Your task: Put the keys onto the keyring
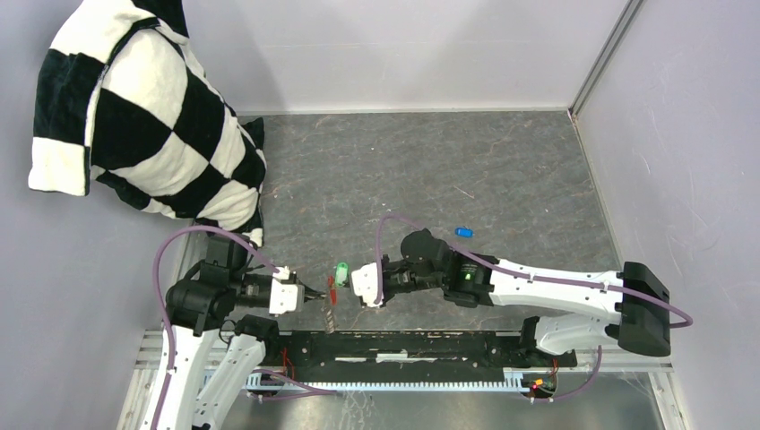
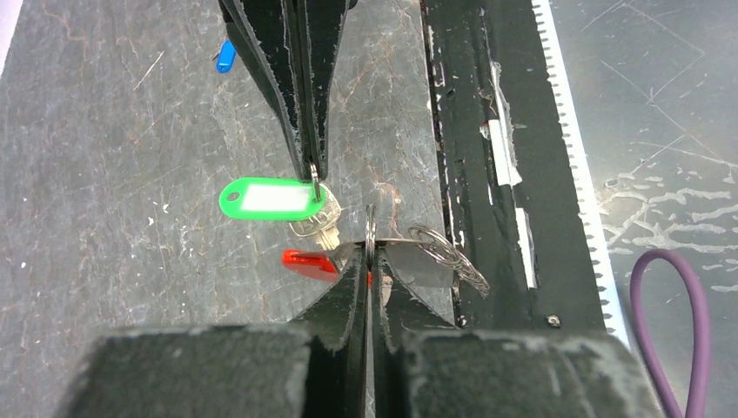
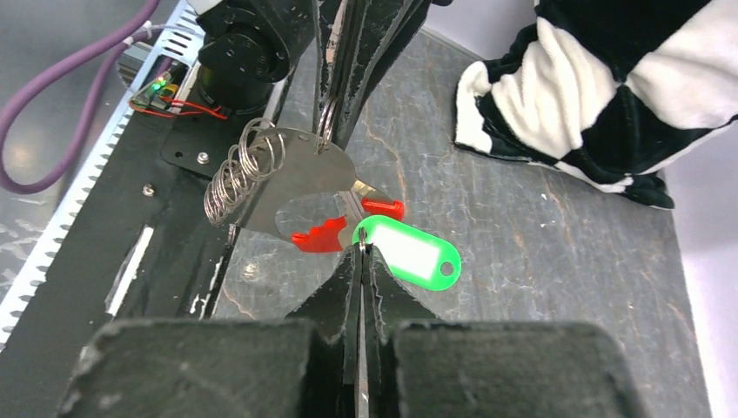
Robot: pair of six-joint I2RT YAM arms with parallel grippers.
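Observation:
My left gripper is shut on a keyring [image 2: 371,226], from which hang a metal plate [image 3: 296,174], wire coils [image 3: 244,174] and red pieces [image 3: 318,235]. Facing it from the right, my right gripper is shut on the thin ring of a green tag [image 2: 261,198] with a brass key [image 2: 326,233] hanging beside it. The tag and key are close to the keyring's load; whether they touch is unclear.
A blue tag [image 1: 463,232] lies on the grey floor to the right behind the arms. A checkered cushion [image 1: 152,125] fills the back left. A black rail [image 1: 421,348] runs along the front edge; the middle is clear.

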